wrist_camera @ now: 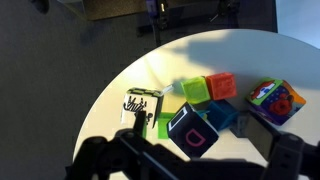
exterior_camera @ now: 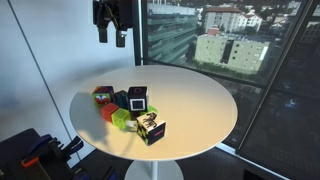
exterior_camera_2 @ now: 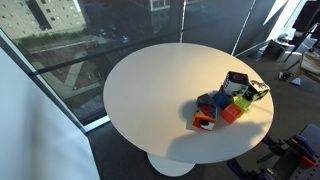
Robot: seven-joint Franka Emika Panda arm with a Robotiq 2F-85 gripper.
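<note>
My gripper [exterior_camera: 112, 38] hangs well above the back left of the round white table, open, with nothing between its fingers. In the wrist view a black cube with a letter on it [wrist_camera: 192, 130] lies below and between the spread fingers. Beside it are a white cube with a dark picture [wrist_camera: 142, 106] and a multicoloured cube [wrist_camera: 276, 100]. Smaller blocks cluster among them: a red block [wrist_camera: 221, 86], a yellow-green block [wrist_camera: 195, 90], a blue block [wrist_camera: 222, 113] and a green one [wrist_camera: 164, 125], partly hidden.
The blocks sit together near one edge of the table [exterior_camera_2: 150, 90], whose other side is bare. Windows stand behind it. Dark equipment [exterior_camera: 40, 155] lies at the lower left, off the tabletop.
</note>
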